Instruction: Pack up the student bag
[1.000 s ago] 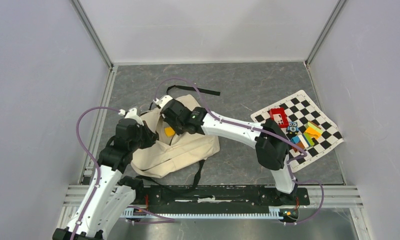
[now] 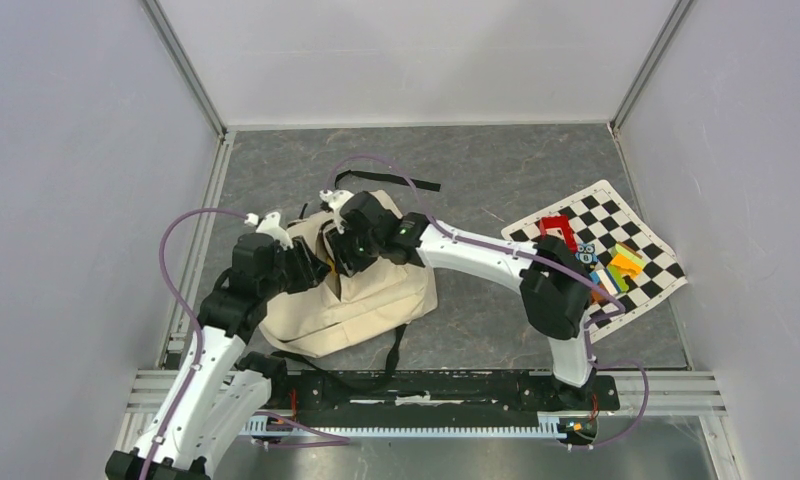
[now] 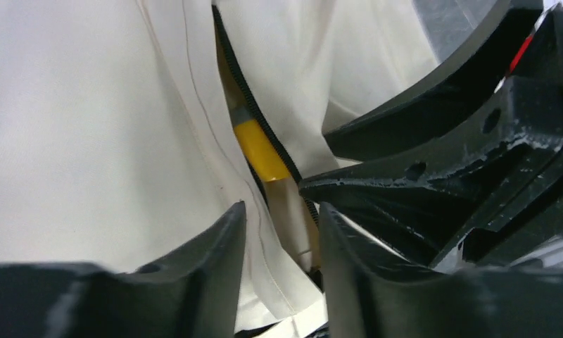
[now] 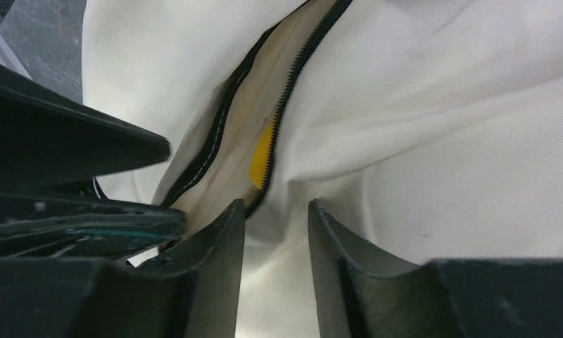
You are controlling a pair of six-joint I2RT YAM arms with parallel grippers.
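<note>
The cream bag lies at the left of the floor with its black zipper partly parted. A yellow item shows inside the opening, also as a yellow patch in the right wrist view. Both grippers are over the opening, close to each other. My left gripper stands part open at the bag's left flap, fingers apart. My right gripper is part open at the right side of the opening, fingertips apart over the fabric. Whether cloth lies between the fingers is unclear.
A checkered board at the right holds a red item, a blue owl-like item and several coloured blocks. Black straps lie beside the bag. Grey floor is clear behind and right of the bag.
My right gripper has moved slightly right and its fingers have opened. My left gripper's fingers have spread. Less of the yellow item shows from above.
</note>
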